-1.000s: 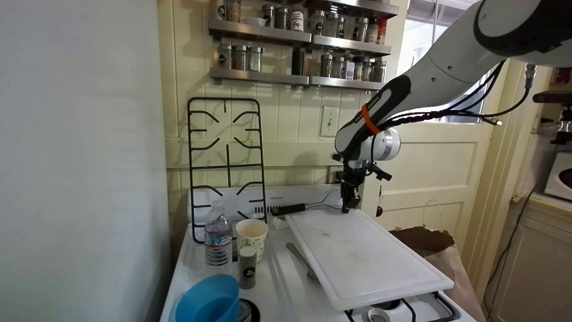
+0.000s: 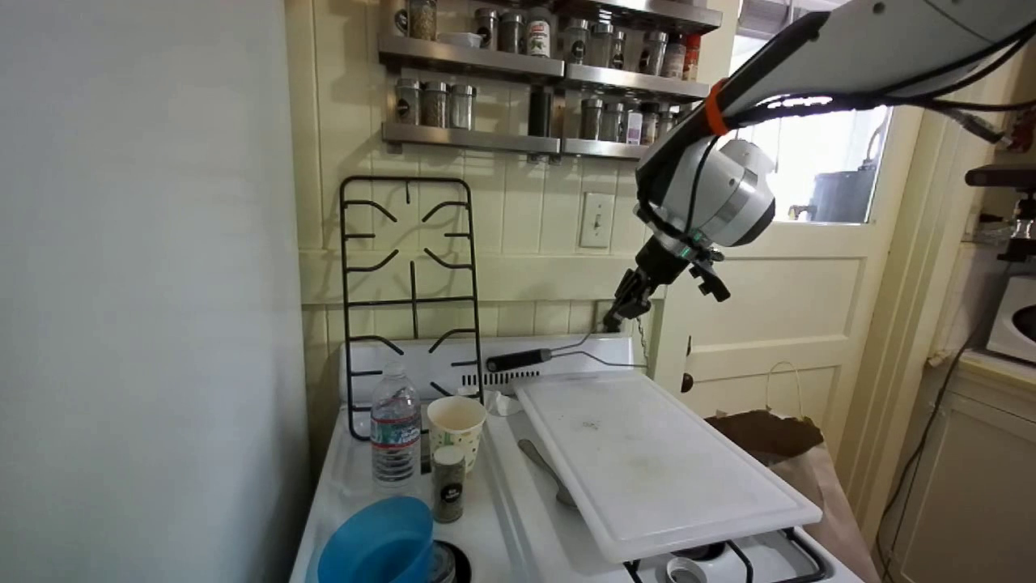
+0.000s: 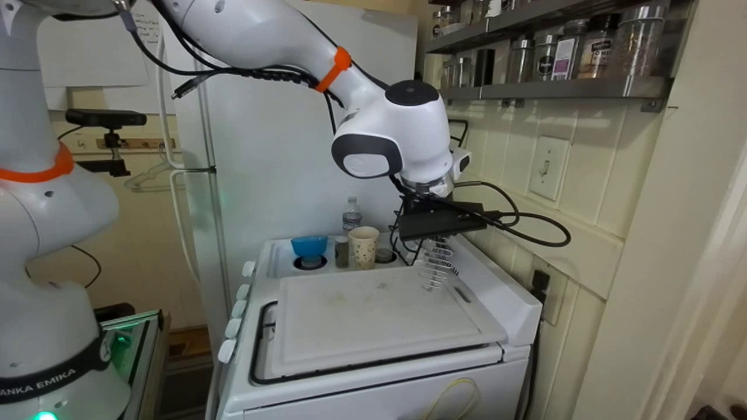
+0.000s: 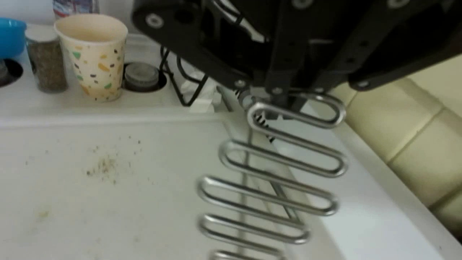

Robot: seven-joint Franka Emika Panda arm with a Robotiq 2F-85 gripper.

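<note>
In the wrist view a zigzag wire masher head (image 4: 268, 190) hangs from my gripper, which is shut on the metal wire. The masher's black handle (image 2: 520, 360) points left in exterior view 1, clear above the back of the stove. My gripper (image 2: 622, 312) is held over the far right end of the white cutting board (image 2: 660, 447). From exterior view 2, the wire zigzag (image 3: 435, 265) shows in the air above the board's back edge. The fingertips are partly hidden in the wrist view by the dark gripper body.
A patterned paper cup (image 2: 456, 418), a water bottle (image 2: 396, 432), a spice jar (image 2: 448, 486) and a blue bowl (image 2: 379, 539) occupy the stove's left side. An upright black grate (image 2: 412, 302) leans on the wall. Only crumbs lie on the board. A spoon (image 2: 545, 470) rests beside it.
The arm has risen and shifted slightly right, away from the board. The masher has been lifted with it, its handle now a little higher and free of the board.
</note>
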